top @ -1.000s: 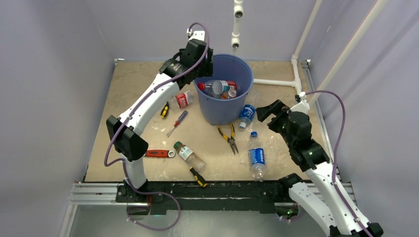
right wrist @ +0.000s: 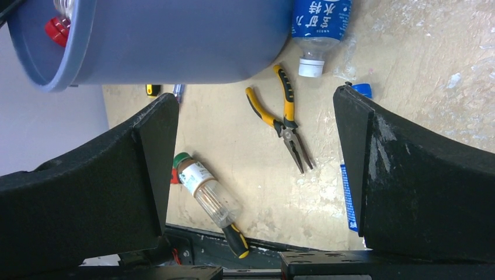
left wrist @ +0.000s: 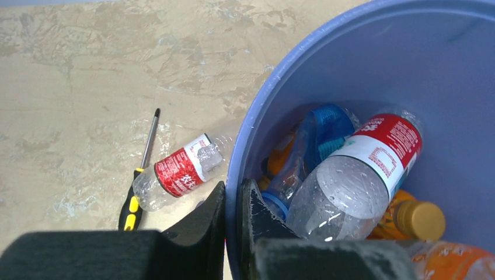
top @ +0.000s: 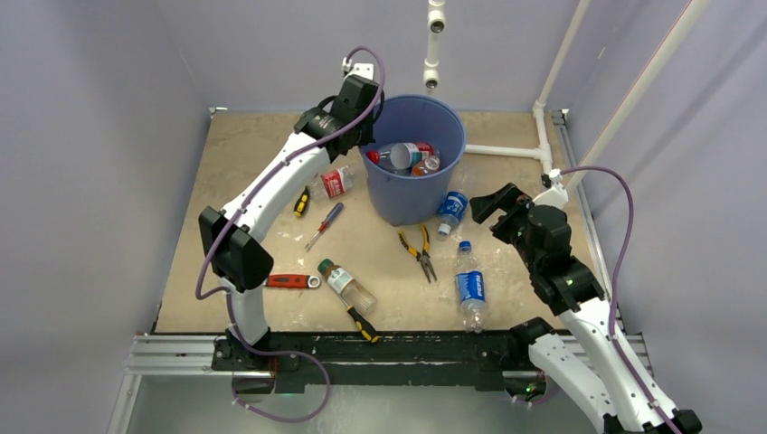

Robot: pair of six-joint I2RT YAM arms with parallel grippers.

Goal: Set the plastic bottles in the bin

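Note:
My left gripper is shut on the rim of the blue bin (top: 402, 199), which holds several bottles. Outside it lie a red-label bottle (left wrist: 178, 172) to the left, a blue-label bottle (top: 452, 210) to the right, another blue-label bottle (top: 471, 287) at the front, and a green-capped bottle (top: 346, 287) at front centre. My right gripper stands open right of the bin, above the table, with nothing between its fingers.
Pliers (top: 419, 253), screwdrivers (top: 324, 226) and a red-handled tool (top: 291, 281) lie among the bottles. White pipes (top: 502, 151) run behind and right of the bin. The table's left part is fairly clear.
The left arm's end has shifted slightly, and the bin has moved a little toward the back of the table. The right arm is unmoved.

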